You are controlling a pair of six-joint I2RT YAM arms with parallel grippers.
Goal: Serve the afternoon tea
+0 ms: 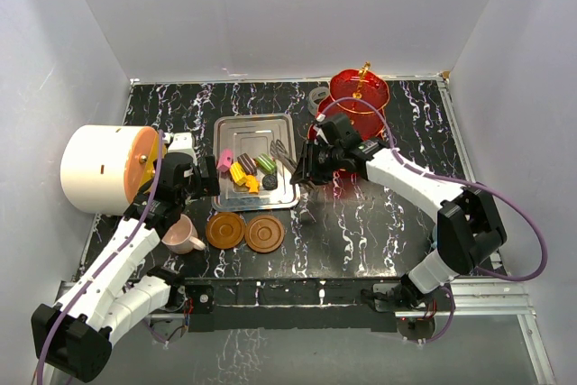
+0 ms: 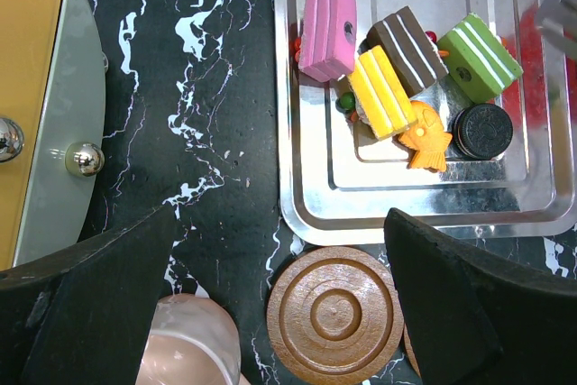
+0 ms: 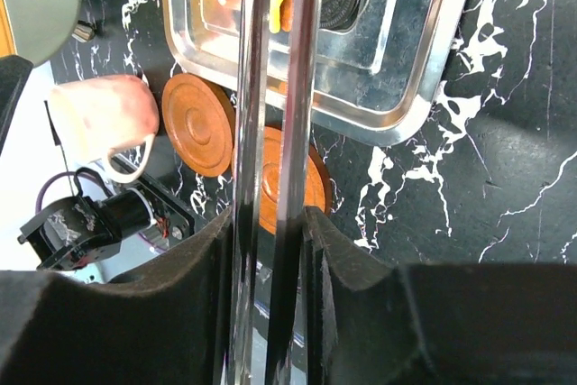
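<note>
Held in my shut right gripper (image 1: 300, 176) is a pair of metal tongs (image 3: 297, 87); its tips lie beyond the top of the right wrist view and show no cake between them from above. The silver tray (image 2: 311, 214) bears a pink cake (image 2: 328, 32), a brown cake (image 2: 407, 51), a yellow cake (image 2: 383, 92), a green cake (image 2: 480, 59), an orange fish-shaped piece (image 2: 427, 137) and a black round cookie (image 2: 484, 131). My left gripper is open and empty, left of the tray. Behind my right arm stands a red tiered stand (image 1: 359, 87).
Two brown coasters (image 1: 224, 231) lie in front of the tray, with a pink cup (image 1: 183, 235) to their left. A large white cylinder (image 1: 95, 169) fills the left side. Bare black table shows at the front right.
</note>
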